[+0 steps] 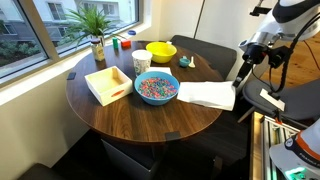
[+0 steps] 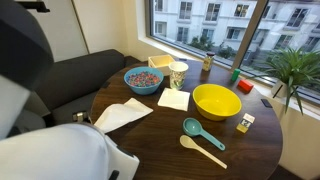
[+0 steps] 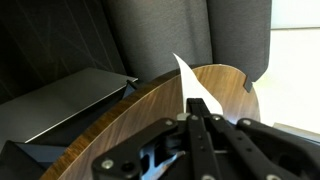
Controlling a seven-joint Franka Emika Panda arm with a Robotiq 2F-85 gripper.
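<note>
A white sheet of cloth or paper lies over the right edge of the round wooden table. Its right end is raised and meets my gripper, just off the table. In the wrist view, the gripper is shut, with a white wedge of the sheet running out from its fingertips. The sheet also shows at the table's near left in the second exterior view, where the blurred arm covers much of the foreground.
On the table stand a blue bowl of colourful pieces, a cream box, a patterned cup, a yellow bowl, a teal scoop and a wooden spoon. A second white square lies flat. The table's front left is clear.
</note>
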